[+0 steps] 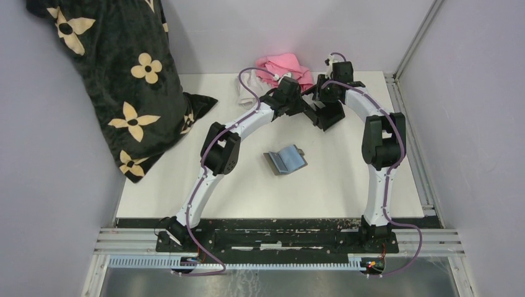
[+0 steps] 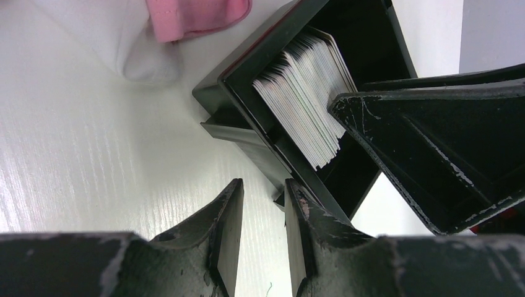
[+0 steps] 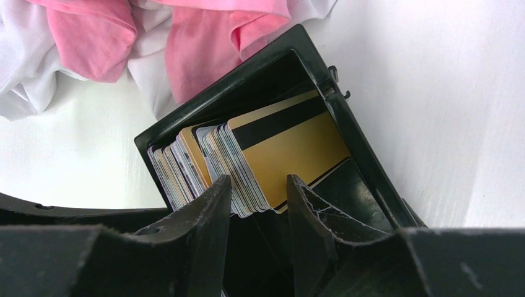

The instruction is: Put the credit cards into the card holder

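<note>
A stack of credit cards leans inside an open black box; in the right wrist view a gold card with a black stripe (image 3: 297,148) lies topmost. Over the cards stands my right gripper, its fingers apart; the cards show below and between the tips, and a firm hold on any is not visible. My left gripper is part open beside the box's near side, with only table between its fingers. The card holder (image 1: 286,159), blue inside, lies opened on the table in front of the box.
Pink cloth (image 1: 286,67) and white cloth (image 1: 251,86) lie behind and left of the box. A dark flowered cloth (image 1: 133,93) drapes over the table's left side. The table (image 1: 334,185) is bare around the card holder.
</note>
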